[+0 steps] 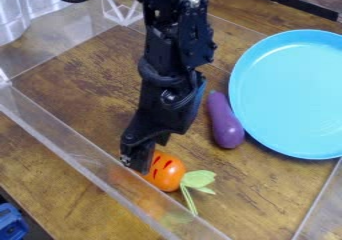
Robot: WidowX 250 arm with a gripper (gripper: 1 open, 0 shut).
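The black gripper (pixel 144 150) hangs low at the lower middle, right over the orange toy carrot (pixel 167 173) with dark stripes and pale green leaves. Its fingertips reach down around or onto the carrot's left end, which they partly hide. Whether they are open or shut on it I cannot tell. A purple eggplant (pixel 226 124) lies to the right of the arm.
A large blue plate (pixel 286 89) fills the upper right. Clear walls run along the left and lower-left of the wooden surface (pixel 80 64). A blue object (pixel 10 222) lies outside at the bottom left. The board's upper left is clear.
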